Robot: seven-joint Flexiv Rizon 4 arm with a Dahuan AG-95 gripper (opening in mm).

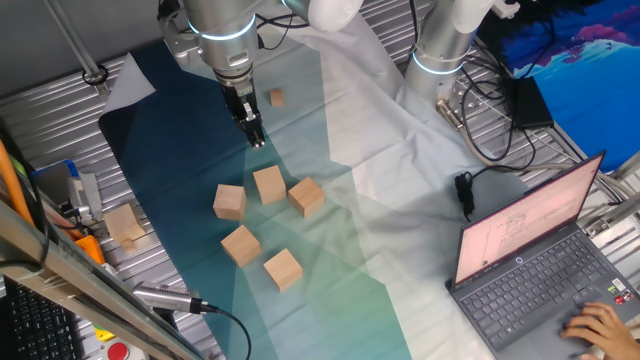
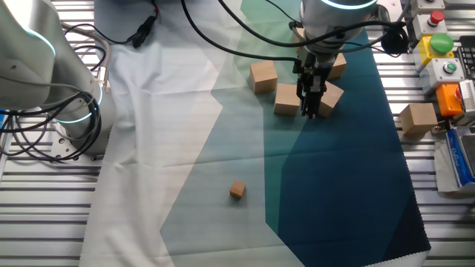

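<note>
Several plain wooden cubes lie loosely grouped on the cloth in exterior view 1: a left cube (image 1: 230, 202), a top cube (image 1: 269, 185), a right cube (image 1: 306, 198), a lower-left cube (image 1: 241, 246) and a bottom cube (image 1: 284, 270). A much smaller cube (image 1: 277, 97) sits apart, beside the arm; exterior view 2 has this small cube (image 2: 237, 190) alone near the bottom. My gripper (image 1: 257, 144) points down above the cloth, short of the group. In exterior view 2 the gripper (image 2: 310, 113) overlaps the cubes and partly hides some. No object shows in its fingers, whose spacing is unclear.
A laptop (image 1: 530, 260) with a person's hand stands at the right. Another wooden block (image 1: 125, 226) rests off the cloth at left. My arm's base (image 1: 438, 60) stands at the back. Bare cloth (image 2: 349, 193) lies open around the small cube.
</note>
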